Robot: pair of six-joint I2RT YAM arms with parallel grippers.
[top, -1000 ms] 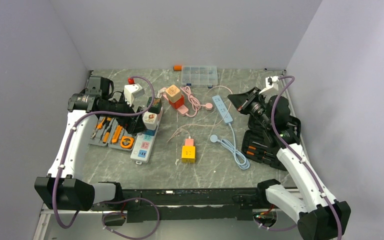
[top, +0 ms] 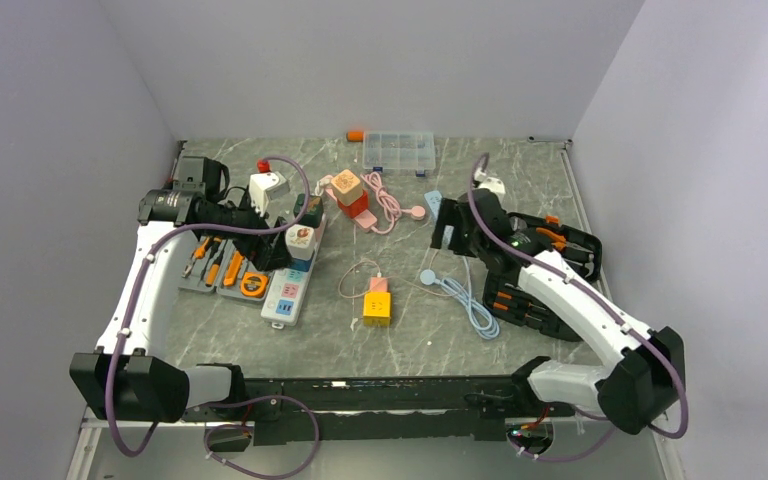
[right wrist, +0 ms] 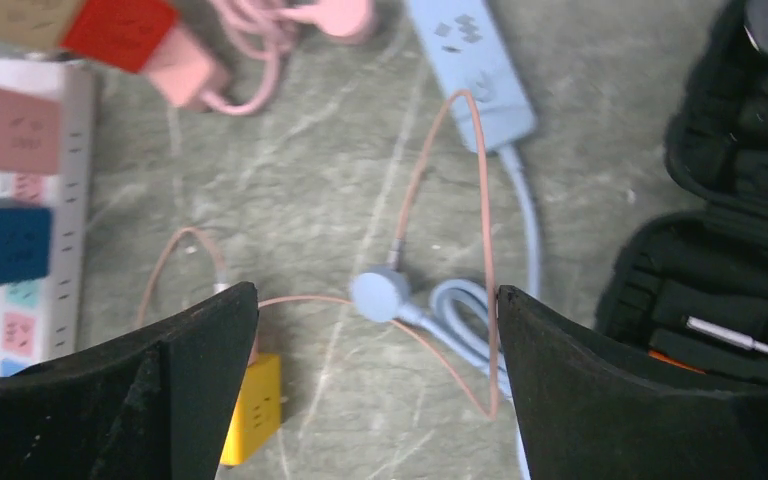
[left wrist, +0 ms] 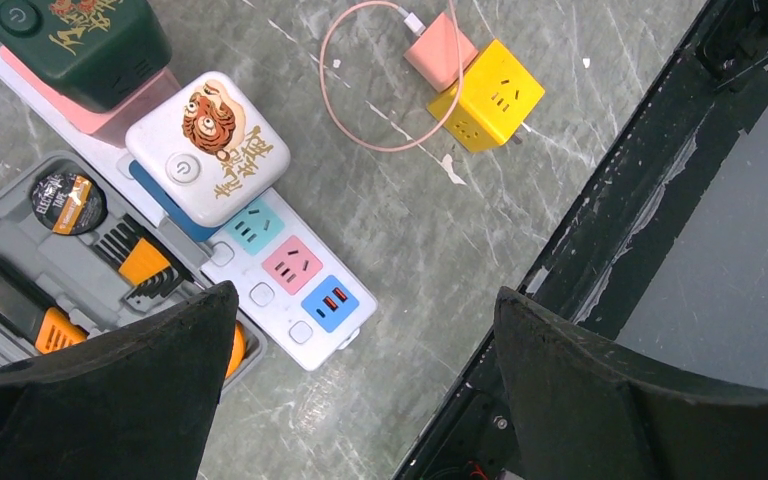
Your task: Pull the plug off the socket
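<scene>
A yellow cube socket [top: 377, 309] lies at the middle front, with a pink plug [top: 378, 285] against its far side. From the plug runs a thin pink cable [left wrist: 326, 88], looping on the table. My left gripper is open and empty, above the white power strip [left wrist: 310, 310] at the left. Over the blue strip [top: 434, 205] my right gripper [top: 447, 232] hangs open. In the right wrist view the cable runs just beside the right finger [right wrist: 580, 390], in the gap between the two; the plug is mostly hidden behind the left finger there.
Cube adapters [top: 300, 241] sit on the white strip beside a grey tool tray [left wrist: 15, 210]. A coiled blue cord [top: 475, 312] and a black tool case [top: 530, 300] lie at the right. A clear box [top: 399, 151] stands at the back.
My right gripper has opened and swung left, over the blue strip. The pink cable, earlier stretched towards that gripper, now lies looser. The left arm stays put.
</scene>
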